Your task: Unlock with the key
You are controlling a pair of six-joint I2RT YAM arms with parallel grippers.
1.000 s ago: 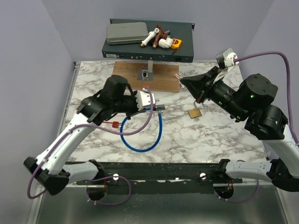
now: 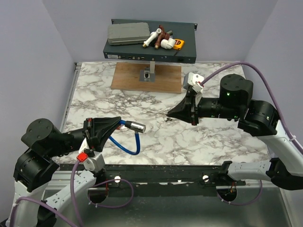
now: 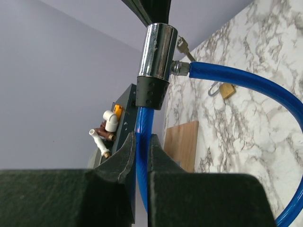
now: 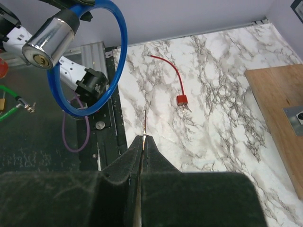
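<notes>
My left gripper is shut on the blue cable lock point(image 3: 251, 80) just below its silver barrel point(image 3: 158, 52). In the top view that barrel point(image 2: 136, 126) points to the right, with the cable looping below. On the barrel's end, a brass-coloured keyhole face point(image 4: 41, 60) shows in the right wrist view. My right gripper is shut on a thin key point(image 4: 144, 124), seen edge-on and sticking out past the fingertips. From above, the right gripper point(image 2: 168, 114) stands to the right of the barrel, with a gap between. Another key point(image 3: 182, 45) appears beside the barrel in the left wrist view.
A red cable lock point(image 4: 182, 100) with keys in it and a brass padlock point(image 3: 227, 90) lie on the marbled table. Behind are a wooden board point(image 2: 124, 78) with a metal latch and a dark rack unit point(image 2: 118, 51) carrying pipe parts. The middle of the table is mostly clear.
My left gripper has moved left with the cable lock. The right gripper has come left and toward the front edge with the key.
</notes>
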